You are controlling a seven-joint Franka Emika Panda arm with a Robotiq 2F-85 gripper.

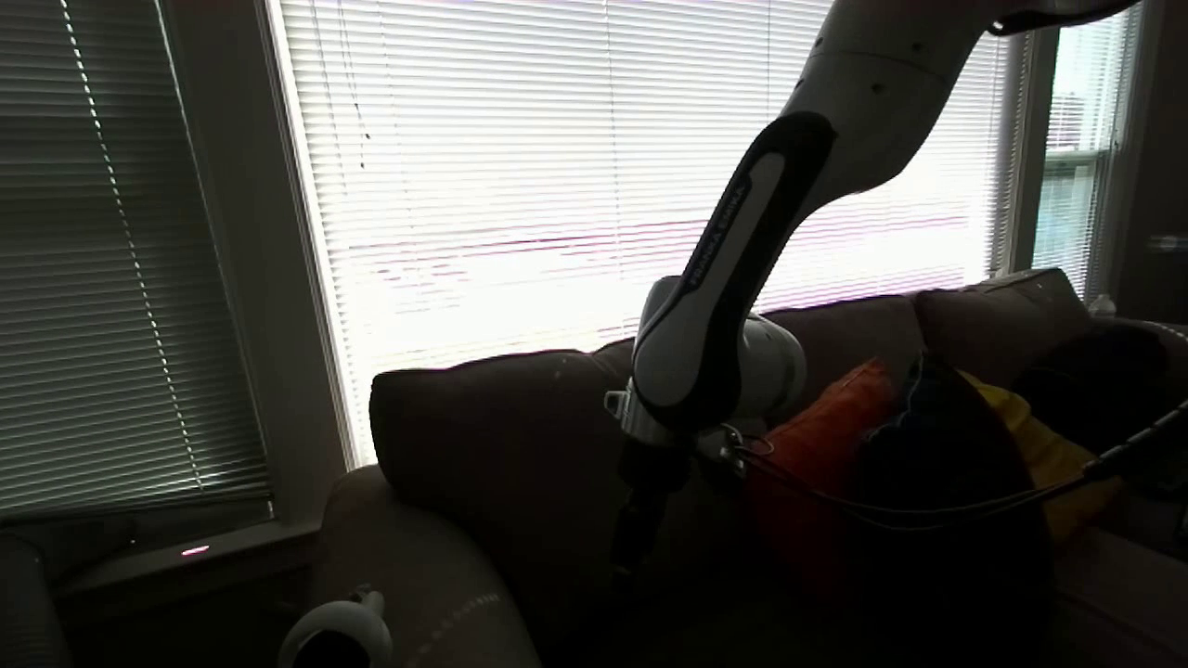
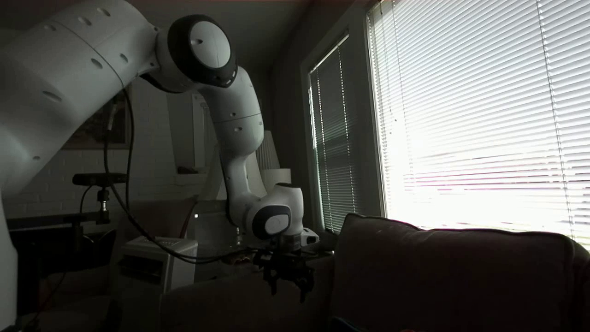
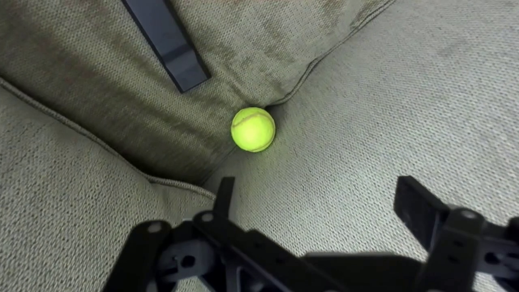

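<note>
A bright yellow-green tennis ball rests in the crease of the grey-brown couch, where the cushions meet. A dark, flat bar-like object, perhaps a remote, lies on the cushion up and to the left of the ball. In the wrist view my gripper is open, its two black fingers wide apart with only couch fabric visible between them. The ball appears beyond the fingertips, outside the gap. Exterior view 1 has the gripper pointing down in front of the couch back; the ball is lost in shadow there.
Orange and yellow pillows lean on the couch to the right of the arm, with a dark pillow between them. A couch armrest stands to the left. Cables hang from my wrist toward the right.
</note>
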